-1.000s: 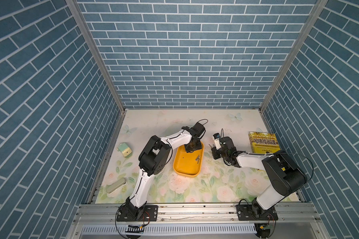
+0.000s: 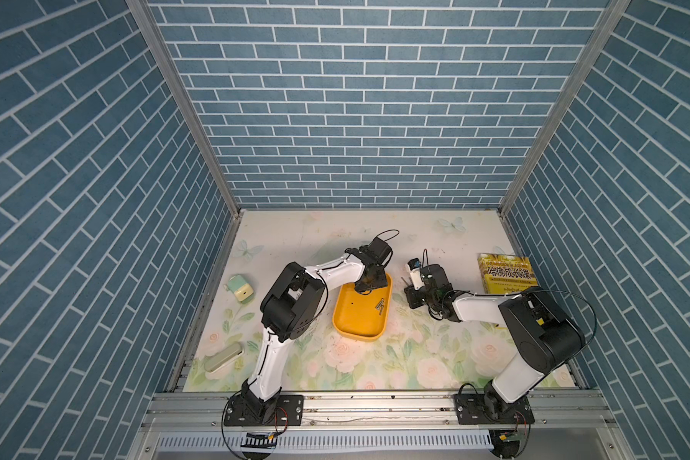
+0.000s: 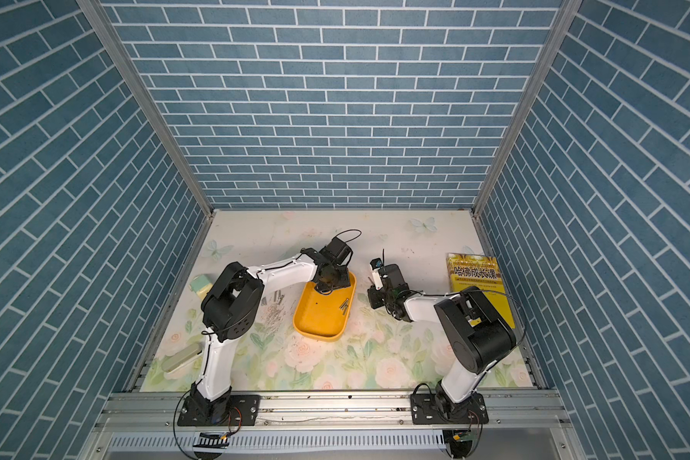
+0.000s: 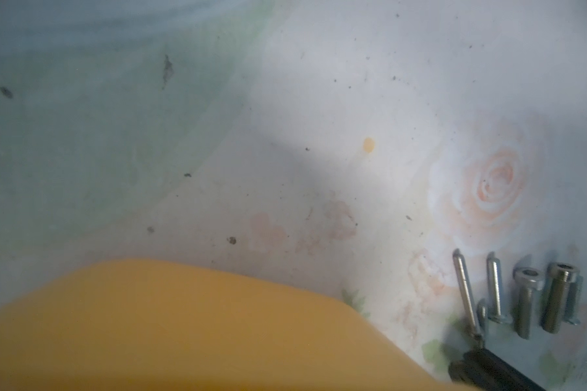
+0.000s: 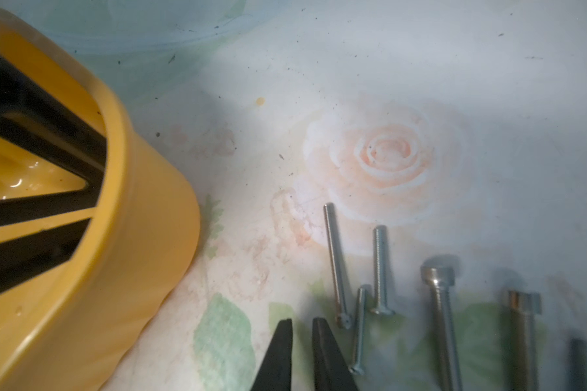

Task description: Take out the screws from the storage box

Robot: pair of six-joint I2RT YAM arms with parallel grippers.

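Note:
The yellow storage box [image 2: 352, 326] stands mid-table with several screws [image 2: 379, 306] in it. My left gripper [image 2: 368, 287] is over the box's back part; its fingers are hard to tell. My right gripper [image 2: 411, 293] is low just right of the box. In the right wrist view its fingertips [image 5: 319, 325] stand a little apart, nothing visible between, below a group of loose screws [image 5: 379, 267] lying on the table beside the box. The left wrist view shows the box wall [image 4: 176, 312], a dark piece of gripper and the same kind of screws [image 4: 495, 286].
A yellow book [image 2: 506, 272] lies at the right behind the right arm. A small green object [image 2: 239, 288] and a pale bar [image 2: 224, 357] lie at the left. The back of the table is clear.
Both grippers have shifted slightly left, the left one also a little toward the front. The box looks unmoved.

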